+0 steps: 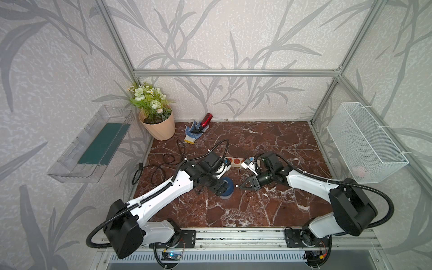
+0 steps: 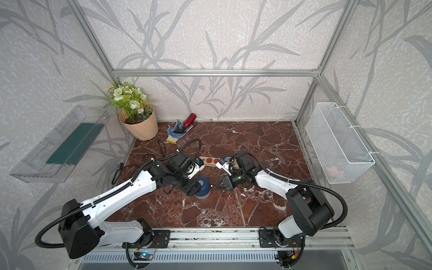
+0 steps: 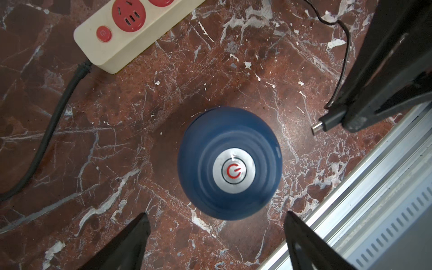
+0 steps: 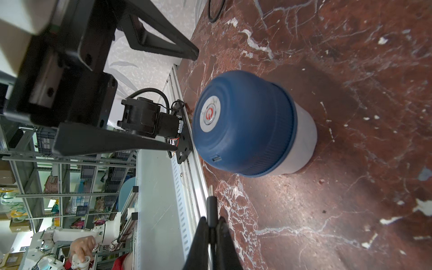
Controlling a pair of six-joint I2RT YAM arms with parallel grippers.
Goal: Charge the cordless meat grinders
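Note:
The cordless grinder (image 3: 229, 193) stands upright on the table, a blue dome with a power button (image 3: 233, 171) on top. In the right wrist view its small charging port (image 4: 216, 158) shows low on the blue part, above a whitish base (image 4: 299, 141). My left gripper is beside the dome, its fingers spread apart and empty, not touching it as far as I can see. My right gripper is shut on a black charging plug (image 4: 212, 202) with a thin metal tip. That tip is close to the grinder but apart from it.
A power strip (image 3: 130, 31) with red sockets lies behind the grinder, its cord running left. The charger cable (image 3: 345, 49) trails from my right gripper. Further back are a blue cloth (image 1: 193, 131), a red-handled object (image 1: 206, 120) and a potted plant (image 1: 157, 128). The back right is clear.

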